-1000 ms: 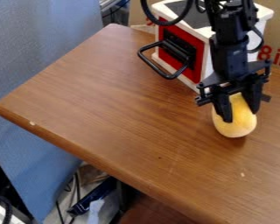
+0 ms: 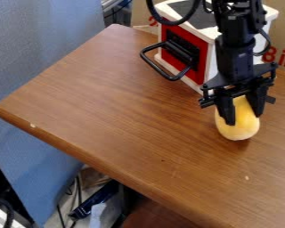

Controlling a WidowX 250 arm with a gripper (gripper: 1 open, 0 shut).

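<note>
My black gripper point(image 2: 242, 109) hangs at the right of the table, pointing down with its fingers around the upper part of a pale yellow, rounded object point(image 2: 238, 127). That object rests on or just over the wooden tabletop, and its top is partly hidden by the fingers. Whether the fingers are closed firmly on it is hard to tell.
A red and white toy oven point(image 2: 191, 43) with a black handle stands behind the gripper, near a cardboard box point(image 2: 283, 36). The wooden table point(image 2: 109, 107) is bare at centre and left. Its edge runs along the lower left, above cluttered floor.
</note>
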